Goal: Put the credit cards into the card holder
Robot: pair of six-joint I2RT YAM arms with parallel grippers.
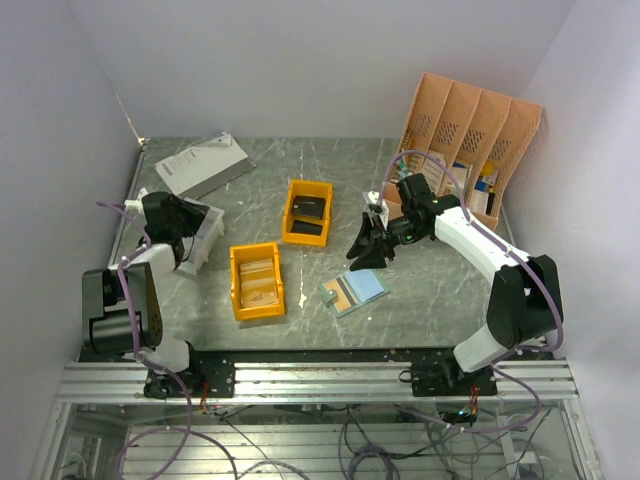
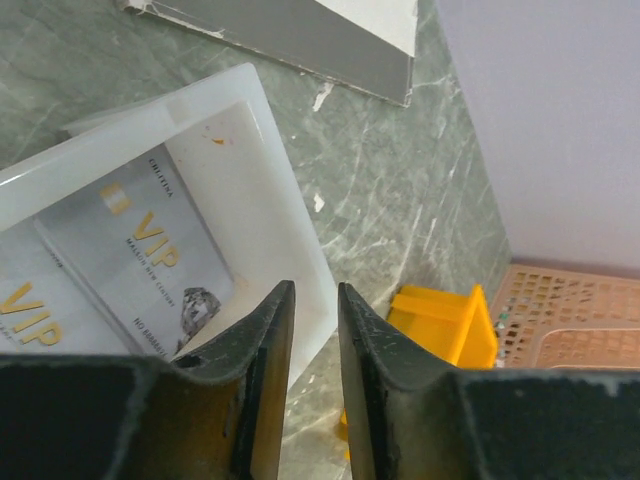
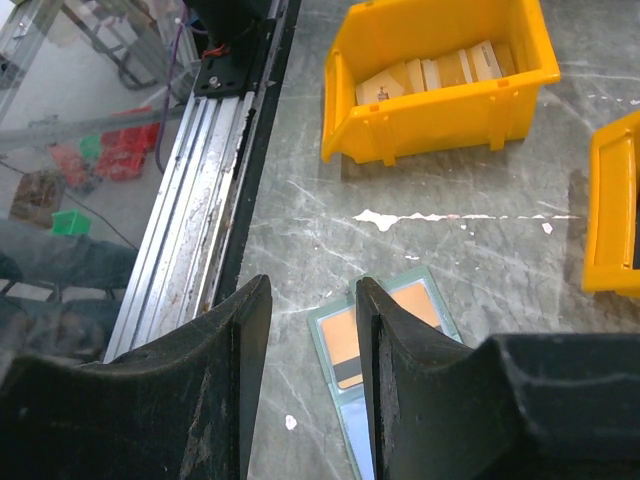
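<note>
Several grey cards marked VIP (image 2: pixel 140 240) lie inside a white tray (image 2: pixel 245 170) at the left of the table; the same tray (image 1: pixel 207 242) shows in the top view, partly hidden by my left arm. Above it is my left gripper, its fingers slightly apart and nothing between them. What looks like the card holder (image 1: pixel 354 291), flat with tan, dark and blue panels, rests at the table's front middle. My right gripper is open and empty above this holder (image 3: pixel 405 300).
Two yellow bins, one with tan cards (image 1: pixel 258 279) and one with black items (image 1: pixel 307 212), stand mid-table. A white box (image 1: pixel 205 165) lies at the back left. A peach rack (image 1: pixel 468 130) fills the back right. Bare table surrounds the holder.
</note>
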